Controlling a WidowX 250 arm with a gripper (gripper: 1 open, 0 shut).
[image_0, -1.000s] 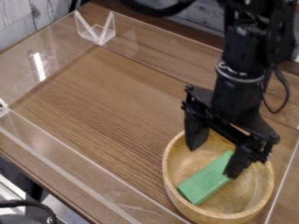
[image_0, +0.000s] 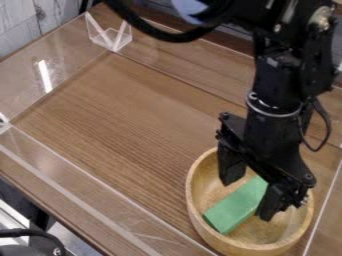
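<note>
My black gripper (image_0: 255, 172) hangs open over a round tan bowl (image_0: 206, 190) at the lower right, its fingers down at the bowl. A green rectangular block (image_0: 233, 211) lies in the bowl, its upper part partly hidden by the gripper. The gap between the fingers is around the block's upper end; whether they touch it, I cannot tell.
The wooden table (image_0: 120, 130) is mostly clear across the middle and left. A clear wire-like holder (image_0: 110, 30) stands at the back left. Black cables run along the top and at the lower left corner.
The gripper has come forward and down toward the bowl over the last second. The bowl and green block look about where they were.
</note>
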